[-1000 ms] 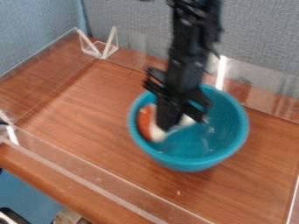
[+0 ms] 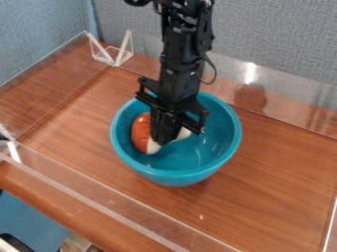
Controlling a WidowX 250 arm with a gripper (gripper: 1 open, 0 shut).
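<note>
A blue bowl [image 2: 206, 160] sits on the wooden table near the middle of the view. Inside it, at the left, lies an orange object [image 2: 140, 131] with a white part beside it. My black gripper [image 2: 168, 134] reaches down from the top into the bowl, over these objects and partly hiding them. Its fingers are shut.
A white wire stand [image 2: 110, 54] stands at the back left. Clear panels run along the back and front edges of the table [image 2: 270, 197]. The wooden surface to the left and right of the bowl is bare.
Over the last second the bowl and my gripper have moved left across the table. Over the last second the bowl has shifted slightly left.
</note>
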